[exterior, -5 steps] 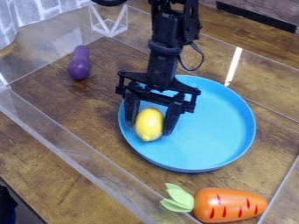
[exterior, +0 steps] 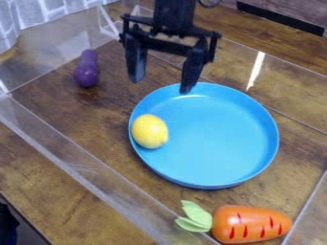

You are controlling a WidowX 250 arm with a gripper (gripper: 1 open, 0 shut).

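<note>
My black gripper point(exterior: 165, 69) hangs open above the upper rim of the blue plate point(exterior: 217, 144), with nothing between its fingers. A yellow oval toy point(exterior: 149, 130) lies on the left part of the plate, below and apart from the fingers.
A purple toy point(exterior: 87, 69) lies on the wooden table at the upper left. A toy carrot point(exterior: 250, 223) with green leaves is at the bottom right, below the plate. Clear plastic walls edge the table. Bare wood shows at the left and upper right.
The gripper has risen up and away from the yellow toy, which stays on the plate, slightly farther left. Its fingers now stand clear of the toy.
</note>
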